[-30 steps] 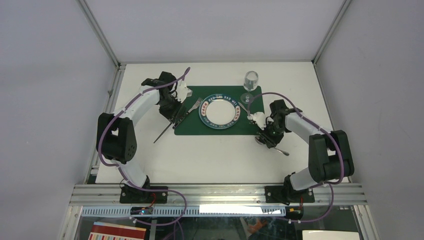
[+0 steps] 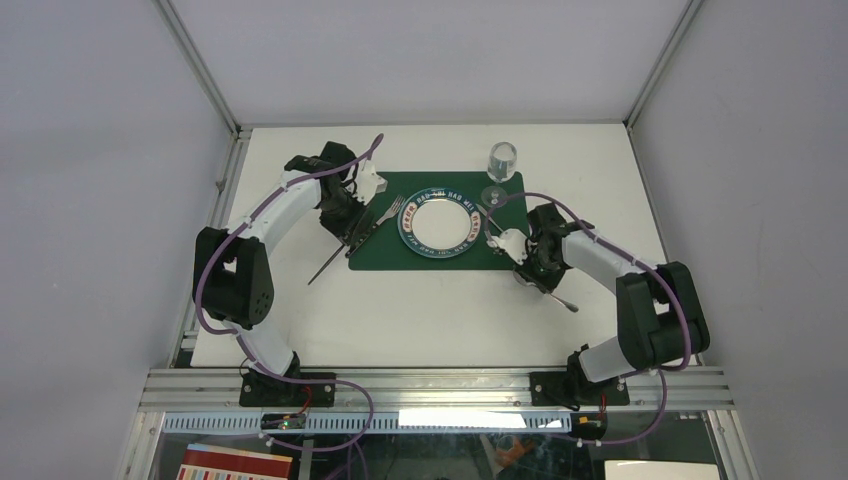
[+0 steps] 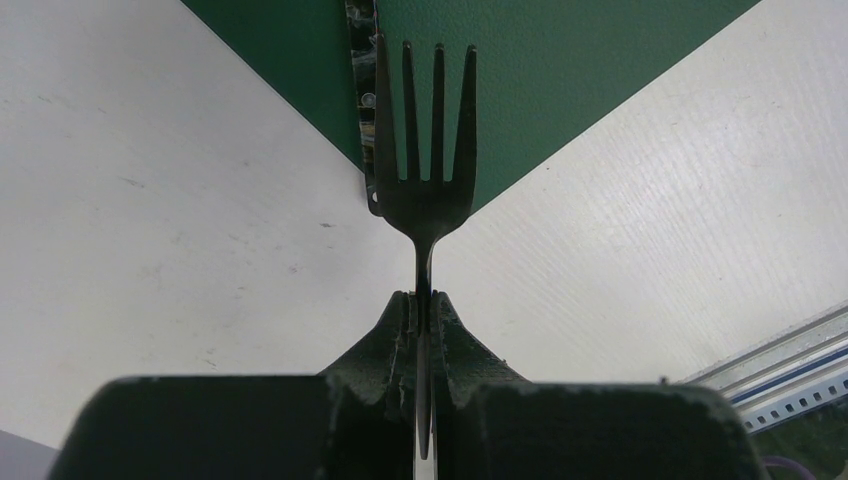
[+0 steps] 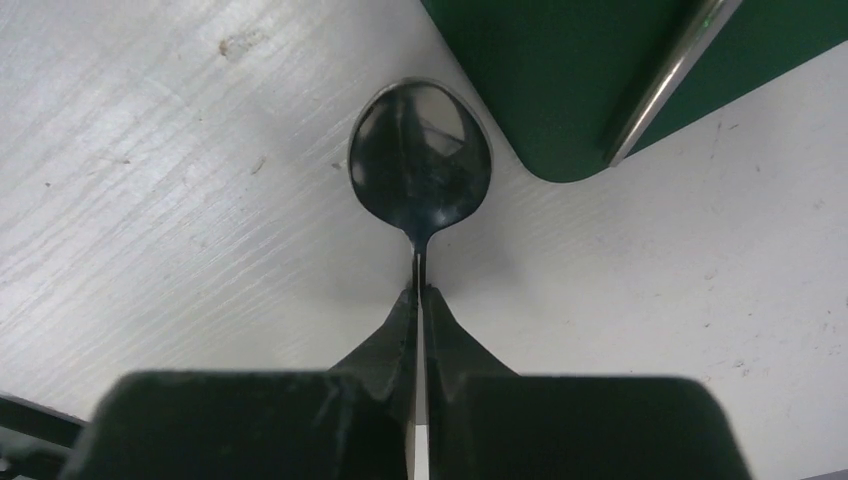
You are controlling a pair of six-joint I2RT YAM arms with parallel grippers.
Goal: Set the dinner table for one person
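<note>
A white plate with a blue rim point(image 2: 440, 225) sits on the green placemat point(image 2: 380, 258), with a fork point(image 2: 388, 214) to its left. My left gripper is shut on another fork point(image 3: 424, 200), tines over the mat's edge. My right gripper is shut, its tips at the neck of a spoon point(image 4: 420, 150) on the white table just outside the mat's corner; I see no clear grip on it. A wine glass point(image 2: 501, 160) stands at the mat's back right. Cutlery right of the plate is partly hidden by the right arm.
The white table point(image 2: 420, 320) is clear in front of the mat and behind it, left of the glass. Walls bound the sides and back, and a metal rail point(image 2: 450, 375) runs along the front edge.
My right gripper and arm have shifted slightly toward the left and front, near the spoon. The left arm is almost unmoved.
</note>
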